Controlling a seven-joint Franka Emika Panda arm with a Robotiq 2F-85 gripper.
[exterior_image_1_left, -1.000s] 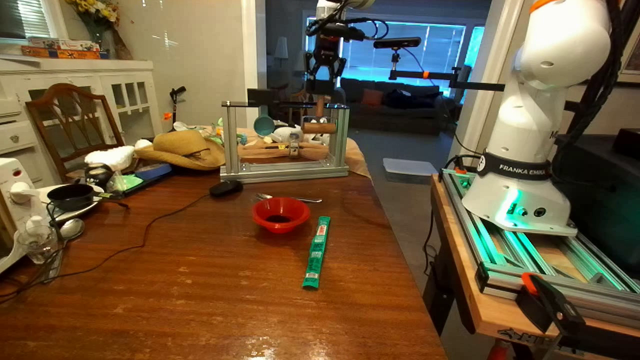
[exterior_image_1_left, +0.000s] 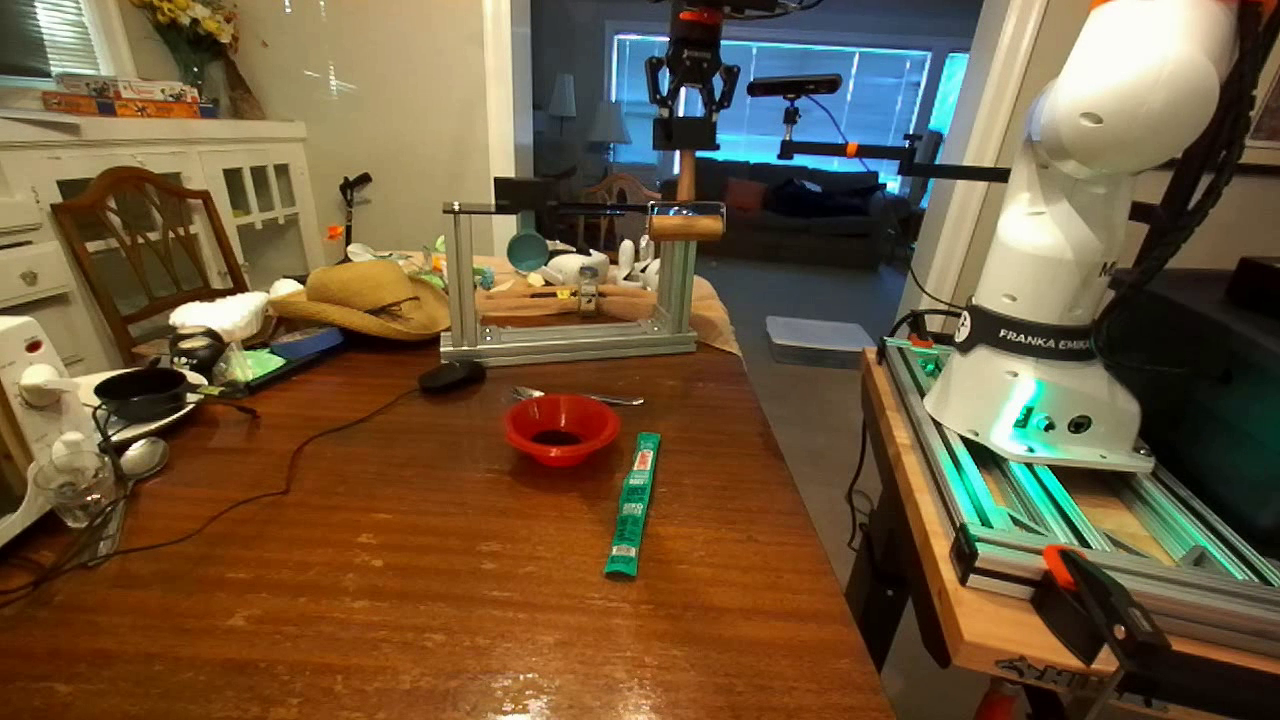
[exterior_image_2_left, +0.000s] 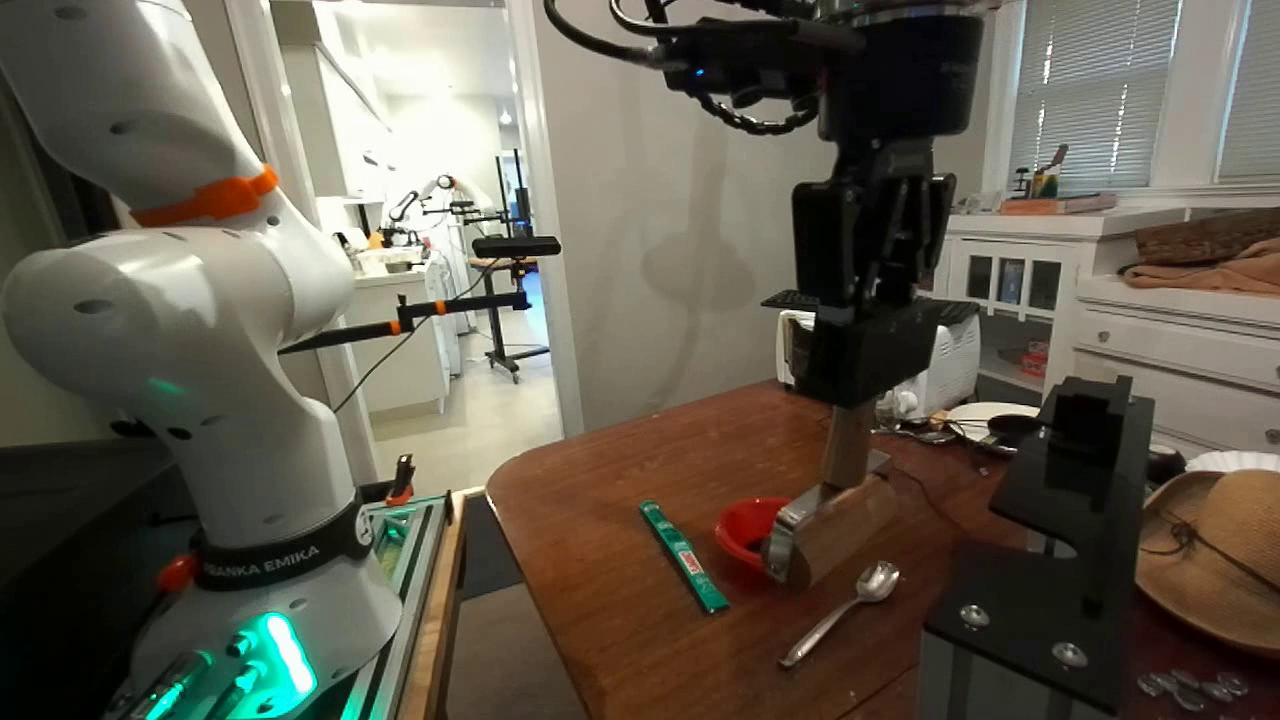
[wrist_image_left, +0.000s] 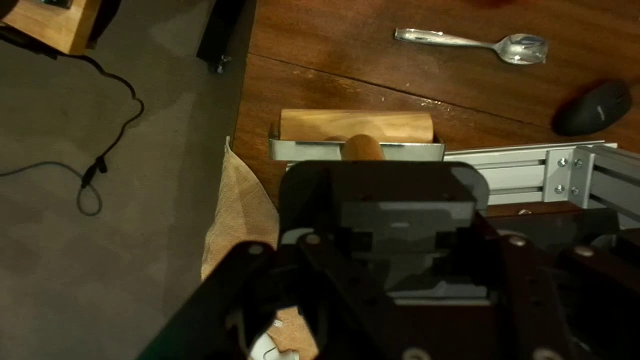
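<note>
My gripper (exterior_image_1_left: 686, 134) is shut on the handle of a wooden roller (exterior_image_1_left: 687, 224). The handle stands upright below the fingers, and the roller's wooden cylinder hangs crosswise in a metal bracket. In exterior view 2 the roller (exterior_image_2_left: 840, 528) appears in front of the red bowl (exterior_image_2_left: 753, 528), covering part of it. Seen from the wrist, the roller (wrist_image_left: 357, 126) lies just beyond my gripper, above the table's edge area. It hangs in the air near the top right corner of the metal frame (exterior_image_1_left: 570, 348) in exterior view 1.
On the table (exterior_image_1_left: 360, 576) lie a green packet (exterior_image_1_left: 633, 504), a spoon (wrist_image_left: 465, 45) and a black mouse (exterior_image_1_left: 452, 376). A straw hat (exterior_image_1_left: 360, 300) sits beside the frame. Dishes crowd the table's left side; the front of the table is bare.
In exterior view 1, my gripper and the roller have moved right and upward. Before, the roller showed within the frame's opening; now it is at the frame's top right corner.
</note>
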